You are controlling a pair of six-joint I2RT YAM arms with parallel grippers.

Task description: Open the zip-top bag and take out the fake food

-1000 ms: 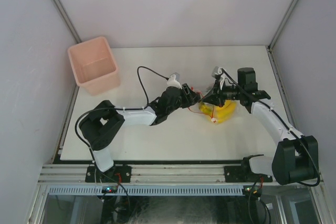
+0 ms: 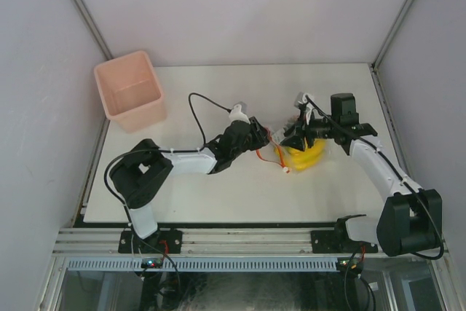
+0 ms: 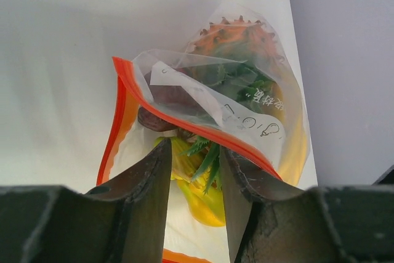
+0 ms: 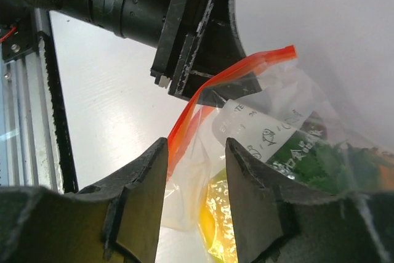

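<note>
The clear zip top bag (image 2: 306, 152) with a red-orange seal lies on the right half of the table, its mouth gaping in the left wrist view (image 3: 246, 121). Inside show yellow fake food (image 3: 203, 204), green leaves, a dark reddish piece and a spiky orange piece. My left gripper stands open over the bag's mouth. My right gripper is open above the bag, with the red seal edge (image 4: 215, 78) and clear plastic visible between and beyond its fingers. Whether either touches the plastic is unclear.
An empty pink bin (image 2: 129, 89) stands at the back left of the table (image 2: 167, 202). The left and front parts of the tabletop are clear. Walls border the back and both sides, and the two arms are close together over the bag.
My left gripper has drawn slightly back to the left, and my right has shifted slightly. The bag's red seal now stands wider and lower toward the front.
</note>
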